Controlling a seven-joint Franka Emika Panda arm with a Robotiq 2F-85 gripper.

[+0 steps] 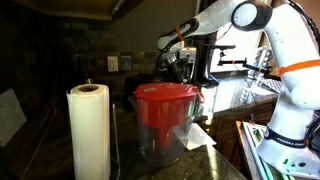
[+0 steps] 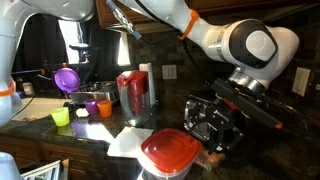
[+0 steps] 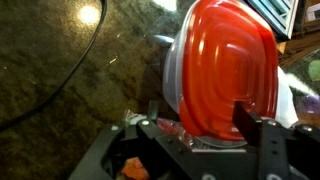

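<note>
A clear container [image 1: 163, 130] with a red lid [image 1: 166, 92] stands on the dark counter. In exterior view 2 the red lid [image 2: 171, 150] is at lower centre, with my gripper [image 2: 208, 156] low beside its right edge. The wrist view shows the lid [image 3: 232, 55] filling the upper right, its near end reaching between the spread fingers. My gripper stands part open. Whether either finger touches the lid cannot be made out. In exterior view 1 the fingertips are hidden behind the container.
A paper towel roll [image 1: 90, 132] stands left of the container. White paper [image 2: 130, 142] lies on the counter. Farther left are a clear pitcher with a red lid [image 2: 132, 92], an orange cup [image 2: 105, 108] and a green cup [image 2: 62, 117]. A thin dark cable [image 3: 72, 72] crosses the counter.
</note>
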